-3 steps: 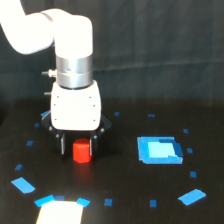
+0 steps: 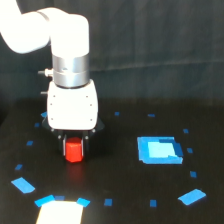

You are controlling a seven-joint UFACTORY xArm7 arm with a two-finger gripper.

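A small red block (image 2: 73, 153) is at the left of the dark table, directly below the white arm's gripper (image 2: 74, 146). The gripper's dark fingers come down around the top of the block and partly cover it. At this size, I cannot tell whether they are pressed on it or stand apart from it. Whether the block touches the table is also unclear.
To the right lies a blue square frame with a pale centre (image 2: 160, 150). Blue tape strips lie flat near the front, one at the right (image 2: 191, 197) and one at the left (image 2: 22, 185). A pale block-like shape (image 2: 60, 212) is at the bottom edge. The middle of the table is clear.
The arm has shifted slightly left. The red block now appears further left, centred under the gripper, where before it showed to the right of the dark finger.
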